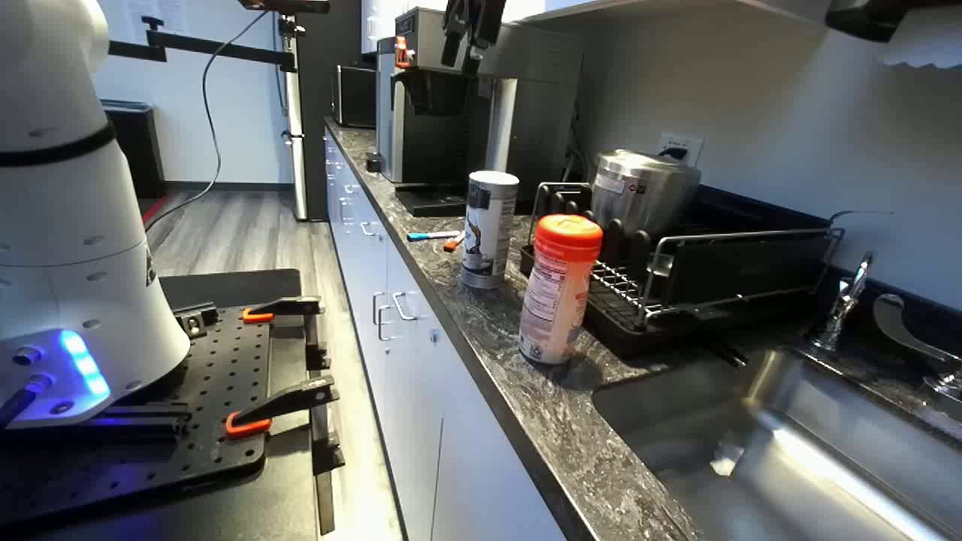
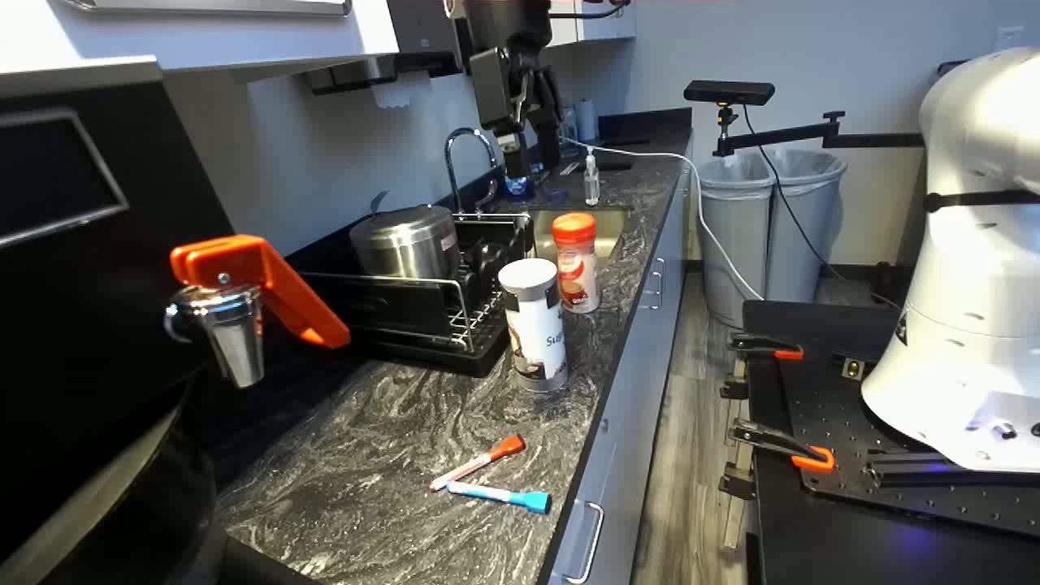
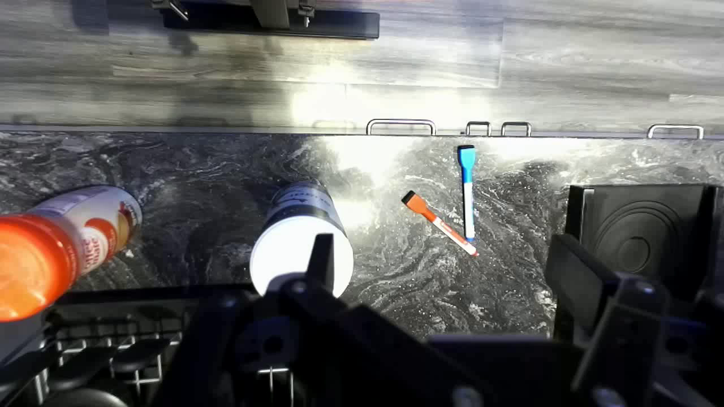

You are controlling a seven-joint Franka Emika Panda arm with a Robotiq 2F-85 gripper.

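Observation:
High above the counter, my gripper stands open, its two dark fingers wide apart with nothing held between them. An orange-capped marker (image 3: 441,225) and a blue-capped marker (image 3: 468,193) lie on the counter below, in the span between the fingers in the wrist view. The white sugar canister (image 2: 536,327) stands upright near them; one fingertip overlaps its lid in the wrist view. Beyond it is the upright creamer bottle (image 1: 559,293) with a red-orange lid. In exterior view 1 the gripper (image 1: 473,40) shows at the top, in front of the coffee machine.
A dish rack (image 1: 748,270) holding a steel pot (image 2: 409,242) sits along the wall. The sink (image 1: 812,451) lies past the bottle, and the coffee machine (image 1: 442,135) is at the other end. Bare counter (image 2: 390,468) surrounds the markers.

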